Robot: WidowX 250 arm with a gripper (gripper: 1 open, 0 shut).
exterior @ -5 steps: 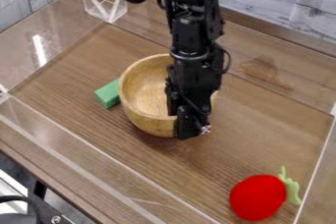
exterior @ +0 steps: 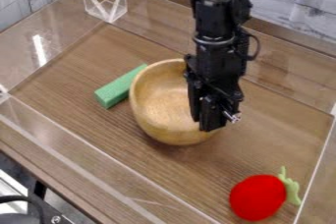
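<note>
A wooden bowl (exterior: 167, 105) sits tilted near the middle of the table, and my black gripper (exterior: 210, 118) is shut on its right rim, reaching down from the top of the view. The fingertips are partly hidden against the bowl. A green block (exterior: 120, 86) lies just left of the bowl.
A red tomato-like object (exterior: 257, 196) with a green stem lies at the lower right. A clear angular object (exterior: 105, 2) is at the upper left. The table (exterior: 66, 120) is bare on the left and at the right middle. A dark cable shows at the lower left corner.
My gripper and the bowl have shifted slightly; the bowl is tipped differently, with more of its inside showing and its lower edge further down, and more of the green block is visible.
</note>
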